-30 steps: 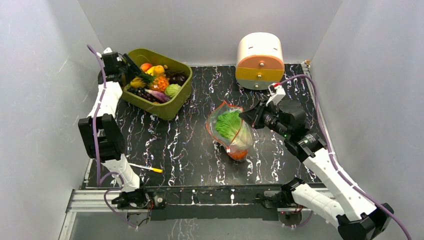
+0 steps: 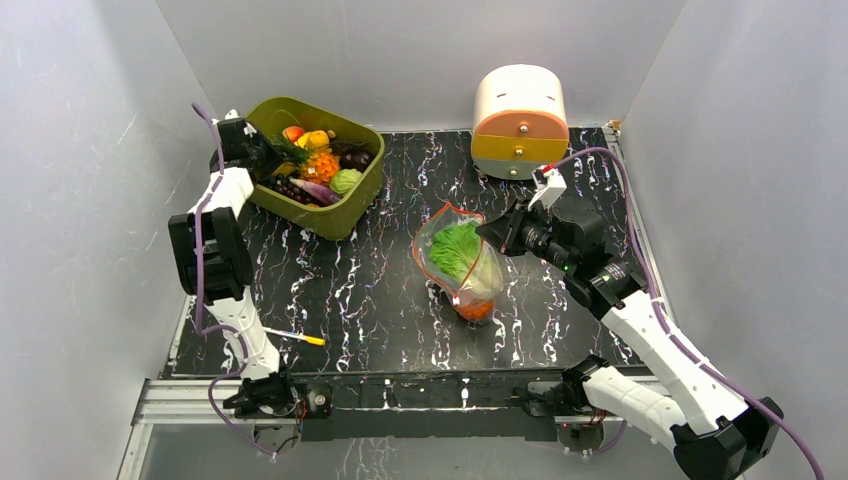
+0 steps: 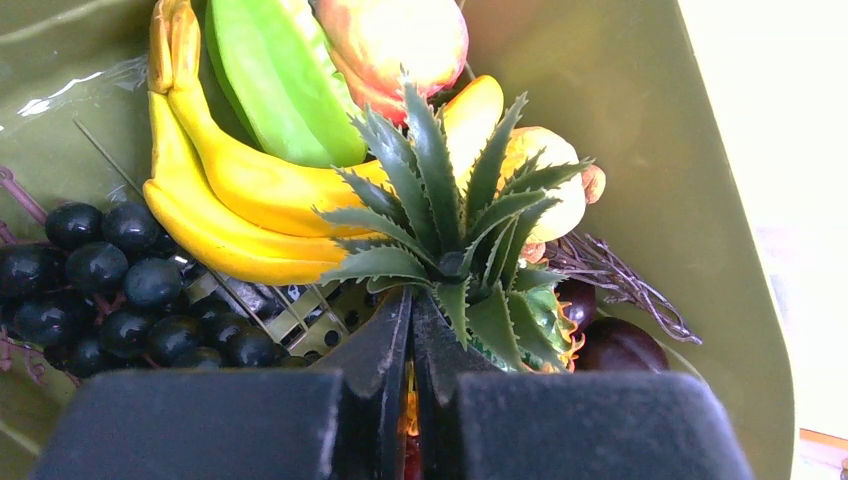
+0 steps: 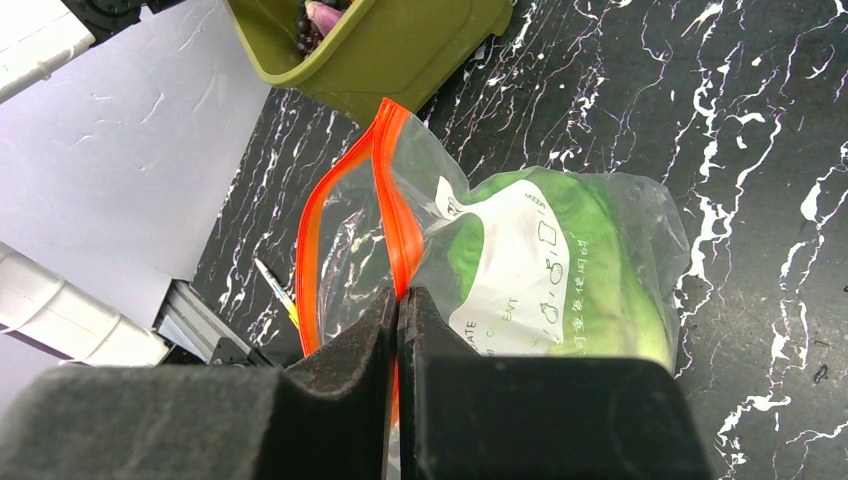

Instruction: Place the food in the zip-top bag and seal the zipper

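In the top view, the clear zip top bag [image 2: 487, 268] with orange edging stands on the dark table, its mouth gaping. A leafy green cabbage [image 2: 455, 247] and something orange [image 2: 476, 310] are inside it. My right gripper is shut on the bag's orange zipper edge [image 4: 400, 235]. Over the left side of the green basket [image 2: 345, 218] is my left gripper, shut, with nothing visible between its fingers. Its tips are right by the leaves of a pineapple [image 3: 450, 225]. Bananas [image 3: 250, 200] and dark grapes [image 3: 95, 265] lie close by.
The basket also holds a cabbage [image 2: 345, 181], an eggplant [image 2: 318, 192] and other produce. A small drawer box [image 2: 519, 120] stands at the back right. A yellow-capped pen [image 2: 312, 340] lies front left. Bare table separates basket and bag.
My left gripper has moved right and slightly down over the basket, and its fingers, spread apart earlier, are now together. Those fingers missed the pineapple, closing just beside its leaves. The right arm and the bag have barely moved.
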